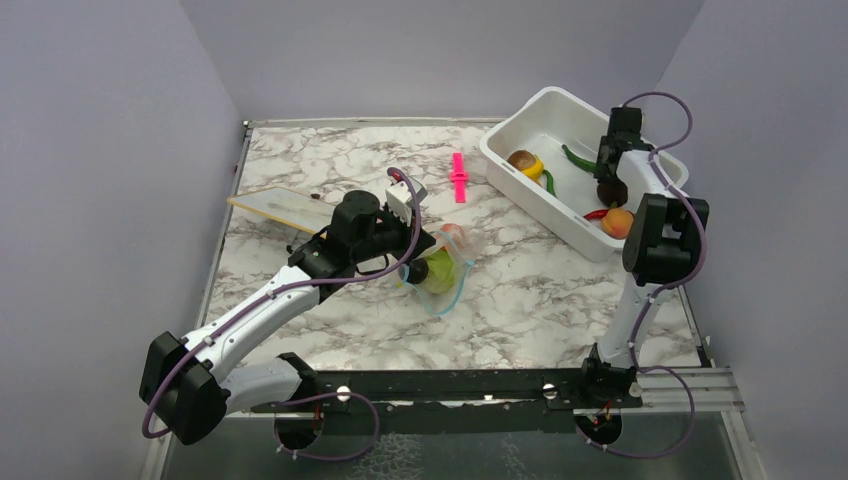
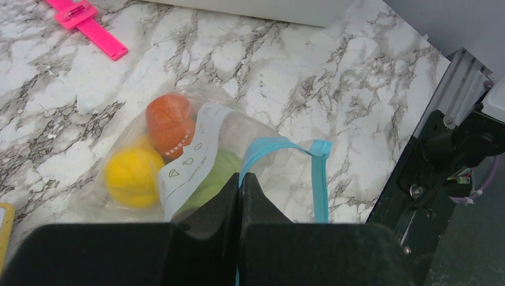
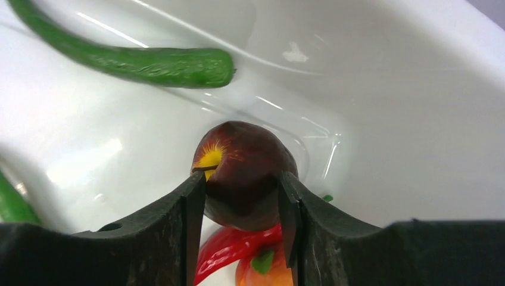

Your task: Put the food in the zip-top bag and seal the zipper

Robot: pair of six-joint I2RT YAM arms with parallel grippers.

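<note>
The clear zip top bag point(image 2: 199, 161) lies on the marble table with its blue zipper rim point(image 2: 320, 185) standing open. Inside it show an orange-red item point(image 2: 170, 122), a yellow one point(image 2: 134, 177) and something green; the top view also shows a dark round piece at the mouth. My left gripper is shut on the blue rim. Over in the white bin, a dark red-brown fruit point(image 3: 247, 173) with a yellow patch sits between the parted fingers of my right gripper. Whether both fingertips touch its skin is hard to tell.
The white bin point(image 1: 540, 198) also holds green peppers point(image 3: 172, 67), a red pepper point(image 3: 229, 250), an orange fruit point(image 1: 617, 222) and a brown-and-yellow pair at its left. A pink strap point(image 1: 459, 178) lies left of the bin. The table's front right is clear.
</note>
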